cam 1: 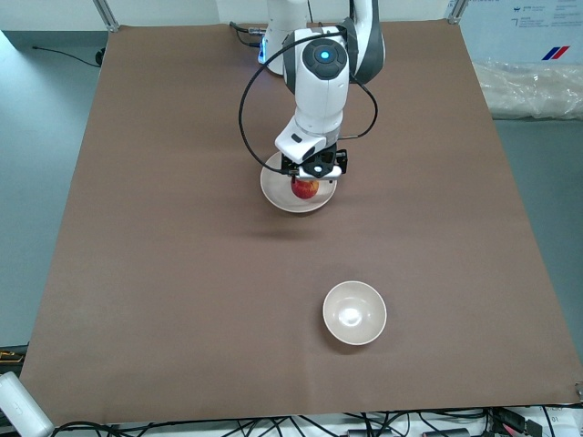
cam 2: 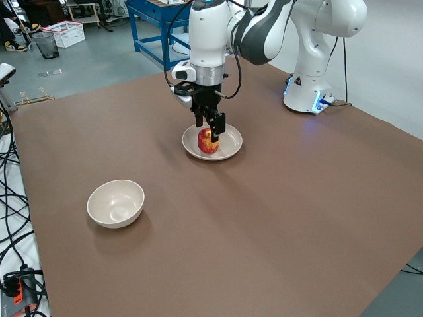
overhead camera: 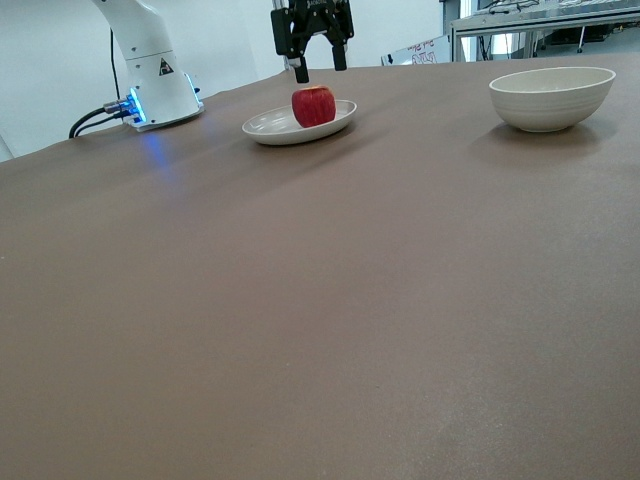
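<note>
A red apple rests on a shallow white plate, also in the right view. Just above the apple is my black gripper, its two fingers parted and standing open with nothing between them; in the left view it hides part of the apple. An empty white bowl stands apart on the brown table, nearer the front edge in the left view and at the right in the top view.
The brown table is otherwise clear around plate and bowl. Cables and equipment lie beyond its edge near the bowl. The arm's base stands behind the plate.
</note>
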